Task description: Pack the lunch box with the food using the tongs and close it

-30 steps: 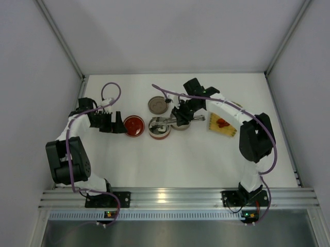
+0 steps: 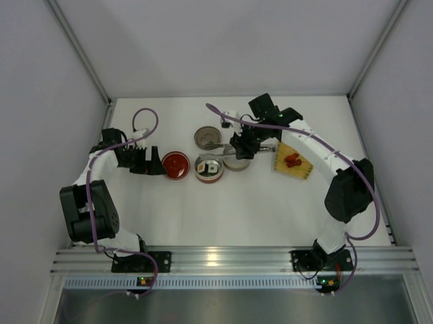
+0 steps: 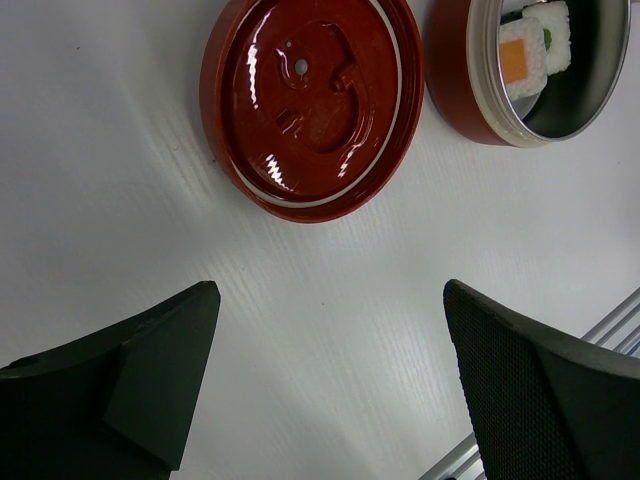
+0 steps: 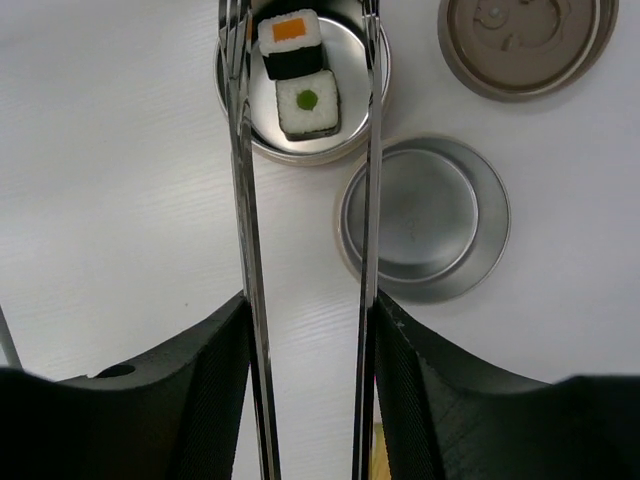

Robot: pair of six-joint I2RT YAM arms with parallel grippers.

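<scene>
My right gripper [image 2: 245,147] is shut on metal tongs [image 4: 245,180], whose two arms are spread apart. They reach out over the round red lunch box [image 2: 210,179]. Two pieces of sushi lie side by side in that box, one orange-topped [image 4: 290,30] and one with a green centre [image 4: 308,102]; I see no food between the tong arms, though their tips run out of the right wrist view. Beside the box on its left rests a red lid [image 2: 176,165]. Just left of the lid, my left gripper stands open and empty over the table.
An empty round metal container [image 4: 415,215] stands right of the lunch box, partly under my right arm in the top view. Behind lies a brown lid [image 2: 207,137]. A yellow mat [image 2: 302,147] with red items [image 2: 292,160] is at the right. The front table is clear.
My right gripper has shifted back and to the right. The tong arms, close together over the box before, now stand wider apart, and the sushi shows clearly. The left arm has stayed still.
</scene>
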